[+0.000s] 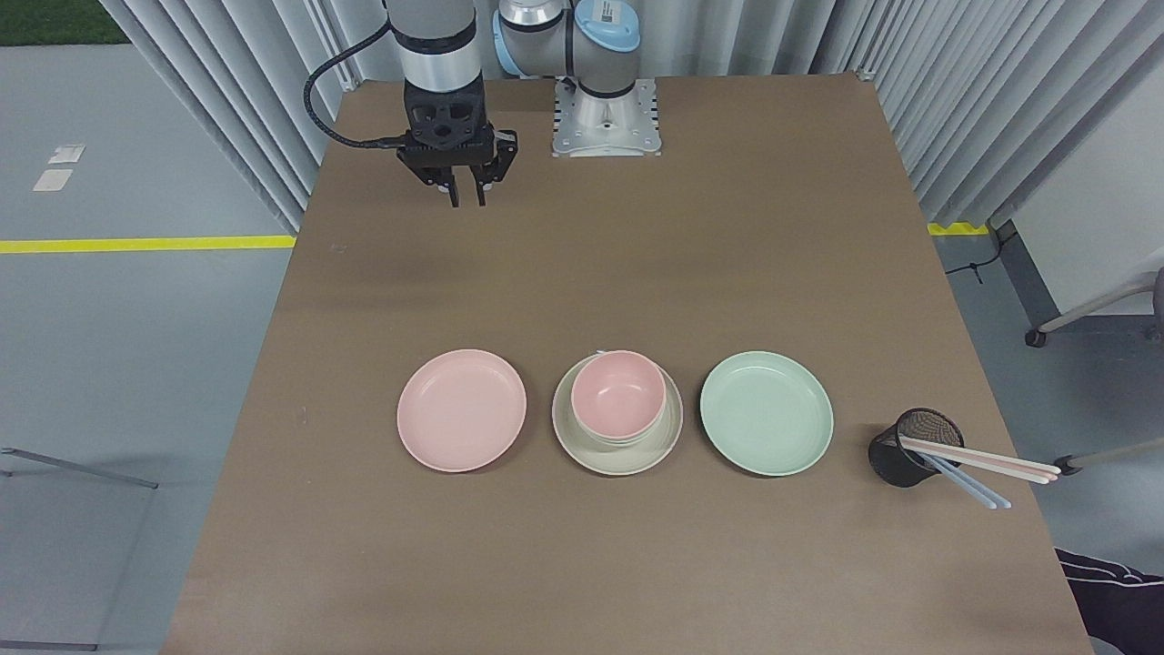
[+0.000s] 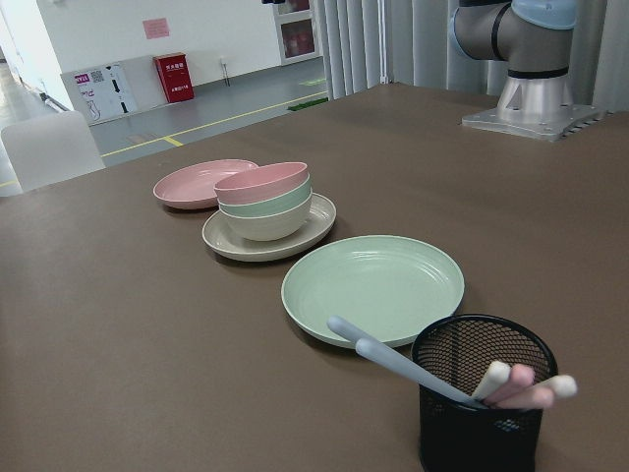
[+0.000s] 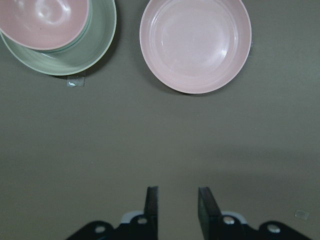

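Note:
My gripper point(image 1: 466, 196) hangs over the back left of the table, fingers apart with nothing between them. In the front view a pink plate point(image 1: 461, 410) lies at left, a cream plate point(image 1: 573, 442) in the middle carries stacked bowls, pink bowl point(image 1: 618, 393) on top, mint and cream below in the left view, and a mint plate point(image 1: 767, 413) lies at right. A black mesh cup point(image 2: 477, 442) at the right holds pink, white and pale blue chopsticks point(image 1: 966, 486).
The brown table point(image 1: 611, 251) is clear between gripper and dishes and along the front. The robot's base plate point(image 1: 606, 142) stands at the back.

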